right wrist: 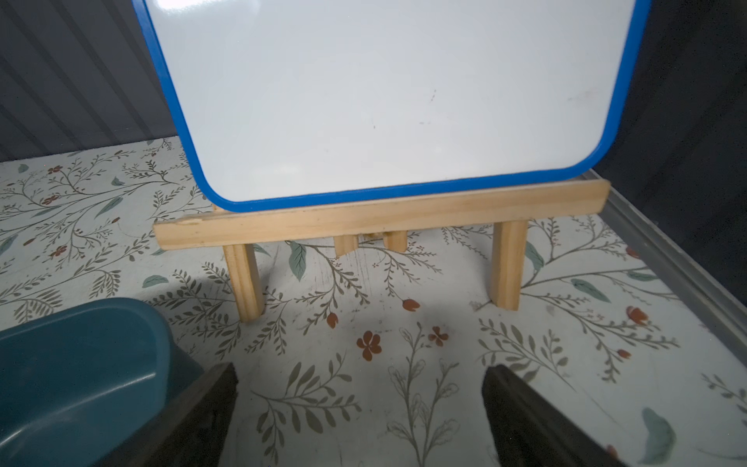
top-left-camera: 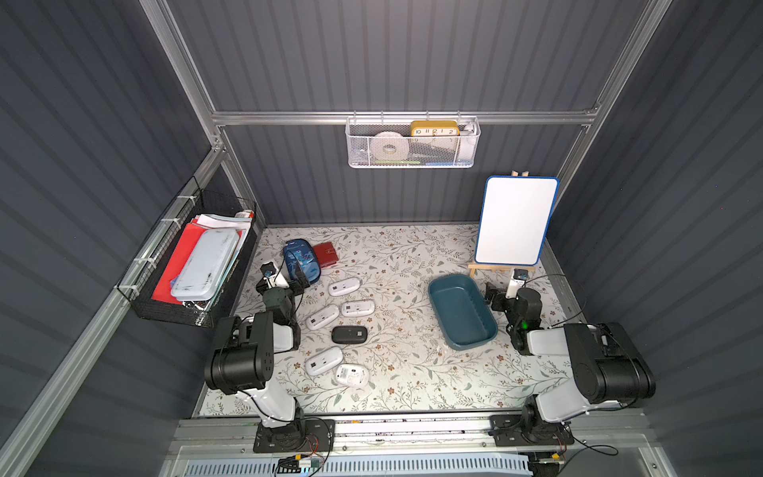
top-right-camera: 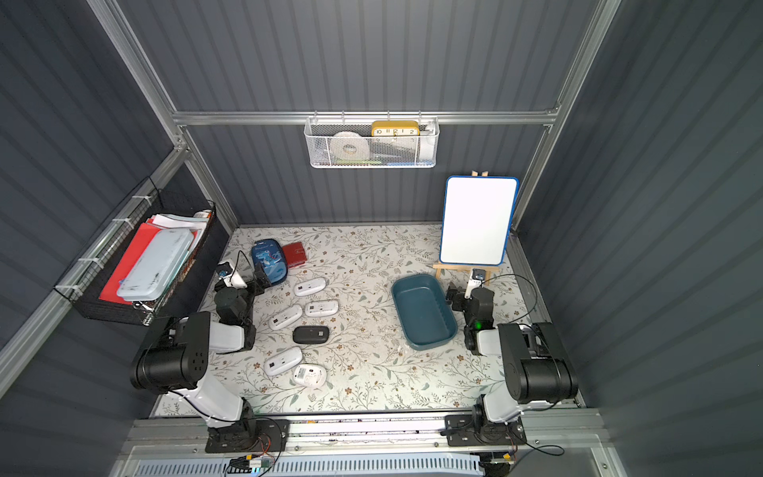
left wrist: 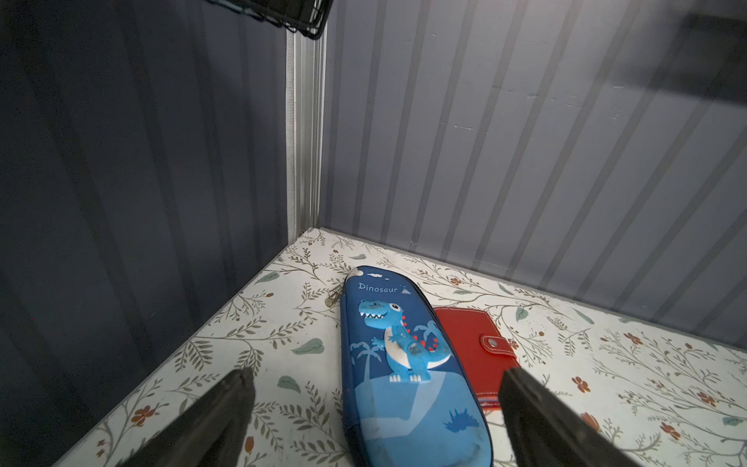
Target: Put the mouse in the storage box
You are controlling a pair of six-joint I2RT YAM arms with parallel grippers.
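Several white mice lie on the table at centre left, among them one at the back (top-left-camera: 344, 286) and one near the front (top-left-camera: 323, 361); a black mouse (top-left-camera: 349, 334) lies among them. An empty teal storage box (top-left-camera: 462, 311) sits right of centre. My left gripper (top-left-camera: 290, 280) is open at the left, facing a dinosaur pencil case (left wrist: 408, 389) with nothing between its fingers. My right gripper (top-left-camera: 499, 291) is open just right of the box, facing the whiteboard's easel.
A red wallet (left wrist: 470, 350) lies right of the pencil case. A whiteboard (top-left-camera: 517, 214) stands at back right. A black wire basket (top-left-camera: 167, 310) with folders is on the left wall, a white basket (top-left-camera: 381, 163) on the back wall. The table's centre is clear.
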